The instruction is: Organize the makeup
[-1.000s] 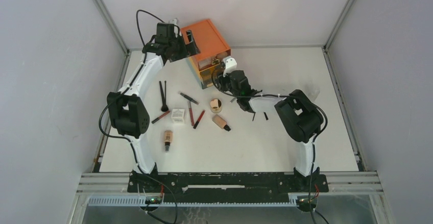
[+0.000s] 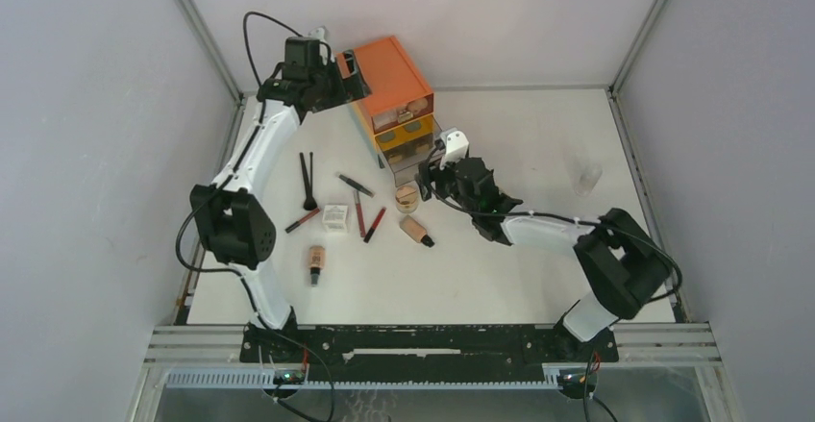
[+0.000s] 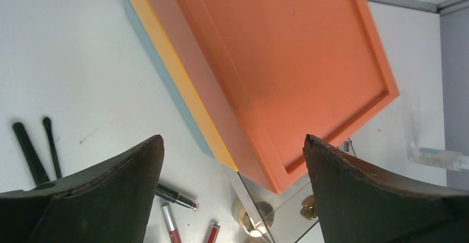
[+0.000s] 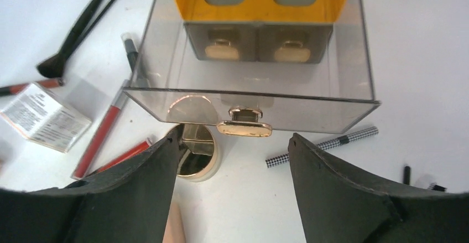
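Observation:
The organizer (image 2: 389, 71) has an orange top and yellow middle. Its clear bottom drawer (image 4: 254, 74) is pulled out, with a gold handle (image 4: 244, 129) just beyond the open fingers of my right gripper. My left gripper hangs open above the organizer's left side. A gold round container (image 4: 196, 163) sits below the drawer front. On the table lie brushes (image 2: 308, 186), red pencils (image 2: 374, 225), a white box (image 2: 335, 217), a foundation bottle (image 2: 316, 260) and another tan bottle (image 2: 416, 231).
A clear bottle (image 3: 434, 157) stands at the table's right side (image 2: 586, 249). A patterned pen (image 4: 359, 135) lies right of the drawer. The front middle and right of the table are mostly clear. Walls enclose the sides and back.
My right arm has moved right and toward the front, and the clear bottom drawer has come out from the organizer. The left gripper has shifted slightly left and up.

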